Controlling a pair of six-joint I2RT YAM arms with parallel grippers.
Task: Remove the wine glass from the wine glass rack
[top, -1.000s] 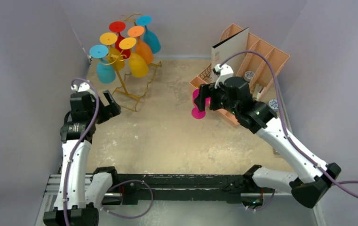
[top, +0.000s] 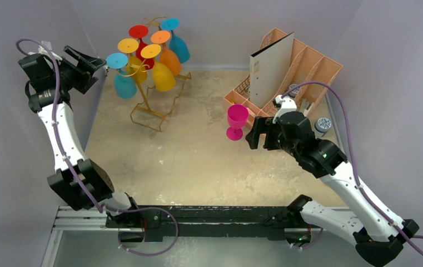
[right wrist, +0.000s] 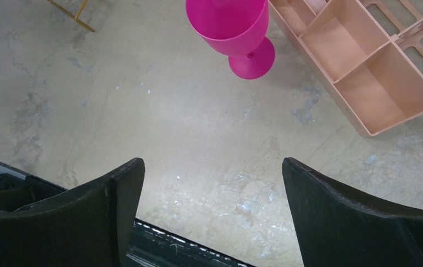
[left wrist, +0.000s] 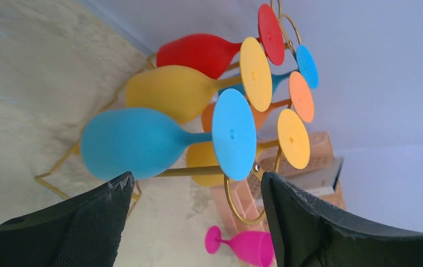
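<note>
A gold wire rack [top: 150, 112] at the back left holds several upside-down wine glasses, among them a blue glass [top: 124, 84] at its near left end. My left gripper [top: 95, 69] is to the left of that glass, apart from it and part open with nothing between its fingers. In the left wrist view the blue glass [left wrist: 134, 143] lies ahead of the fingertips, with its round foot facing right. On the table stands a pink wine glass [top: 237, 121], upright. Just right of it, my right gripper [top: 256, 139] is open and empty.
A peach-coloured organizer [top: 307, 72] with a white board [top: 272, 71] stands at the back right, a small jar [top: 323, 125] beside it. A wall [top: 20, 22] rises close on the left arm's outer side. The middle of the table is clear.
My left arm has moved left and farther back, coming level with the blue glass. The right gripper has shifted a little right and nearer, off the pink glass in the top view.
</note>
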